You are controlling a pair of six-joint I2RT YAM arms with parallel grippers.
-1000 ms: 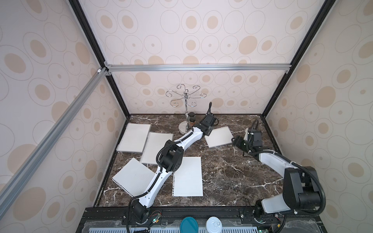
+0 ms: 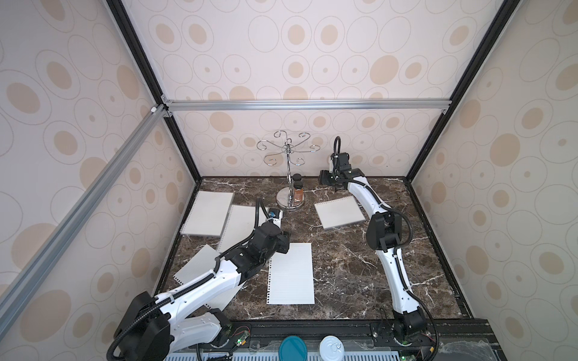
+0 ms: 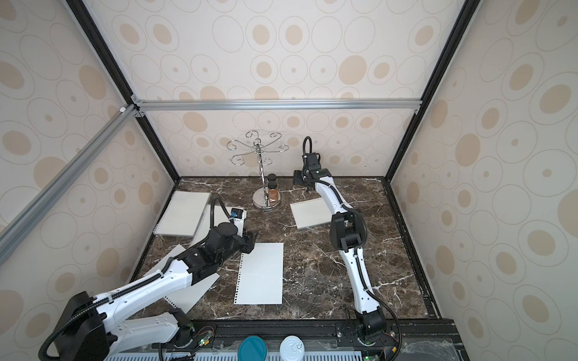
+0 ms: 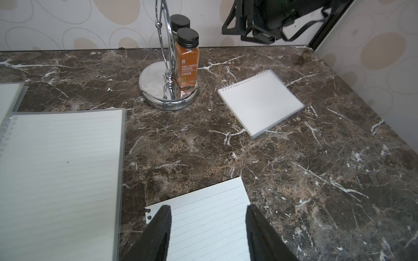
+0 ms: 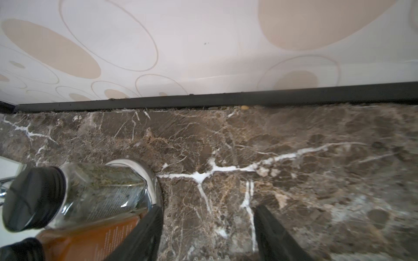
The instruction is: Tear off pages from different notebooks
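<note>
My left gripper hangs over the front middle above a lined white page (image 4: 198,221) with holes along one edge, fingers apart and empty. Ringed notebooks lie at the left: one at back left (image 2: 206,211), a lined one (image 4: 61,178) beside it, another (image 2: 195,264) at front left, partly hidden by the left arm. A small spiral notebook (image 4: 260,102) lies right of the stand. My right gripper is above the back of the table, beside the stand and just behind that notebook, fingers apart with nothing between.
A chrome stand (image 2: 287,198) holds spice jars (image 4: 187,65) on its round base at back centre. The right half of the table is mostly bare. Patterned walls close in the back and sides.
My left gripper has drawn back from near the small notebook toward the front left. My right gripper has moved from the right toward the back wall, near the stand.
</note>
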